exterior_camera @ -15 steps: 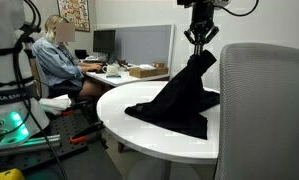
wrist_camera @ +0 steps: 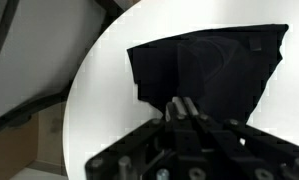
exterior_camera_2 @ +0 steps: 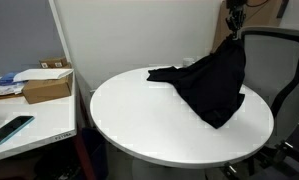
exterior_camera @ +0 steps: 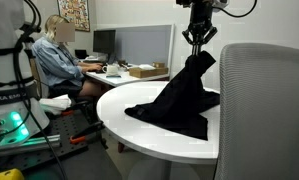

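A black cloth point(exterior_camera: 181, 98) hangs from my gripper point(exterior_camera: 196, 50), which is shut on its upper part above the round white table. The lower part of the cloth lies spread over the tabletop. In the second exterior view the cloth point(exterior_camera_2: 211, 85) rises to a peak at the gripper point(exterior_camera_2: 232, 36) on the right. Seen from the wrist, the cloth point(wrist_camera: 204, 70) lies below the gripper, its fingertips close together. The pinched bit is too dark there to make out.
The round white table point(exterior_camera_2: 134, 118) has bare room on its left and front. A grey chair point(exterior_camera: 264, 110) stands close by its right side. A white desk point(exterior_camera_2: 29, 125) with boxes is at the left, and a seated person point(exterior_camera: 57, 65) is at the back.
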